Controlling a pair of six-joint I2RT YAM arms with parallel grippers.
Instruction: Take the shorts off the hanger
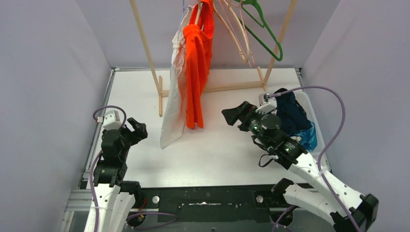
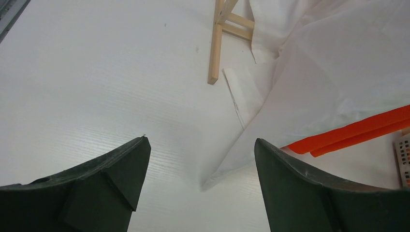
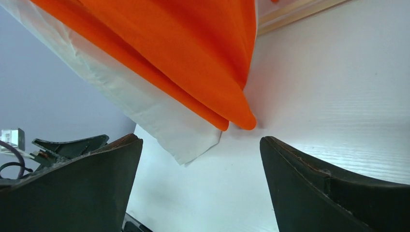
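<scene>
Orange shorts [image 1: 195, 72] hang from a hanger on the wooden rack, beside a white garment [image 1: 171, 111]; both reach down toward the white table. In the right wrist view the orange cloth [image 3: 193, 67] fills the upper middle, above and beyond the fingertips. My right gripper [image 1: 232, 113] is open, right of the shorts and apart from them. My left gripper [image 1: 137, 126] is open at the table's left; its wrist view shows the white cloth [image 2: 329, 82] and orange hems beyond the fingers, none between them.
A white basket [image 1: 309, 111] of dark and blue clothes stands at the right, partly behind my right arm. Empty hangers [image 1: 268, 43] hang at the rack's upper right. The table's front middle [image 1: 217, 159] is clear.
</scene>
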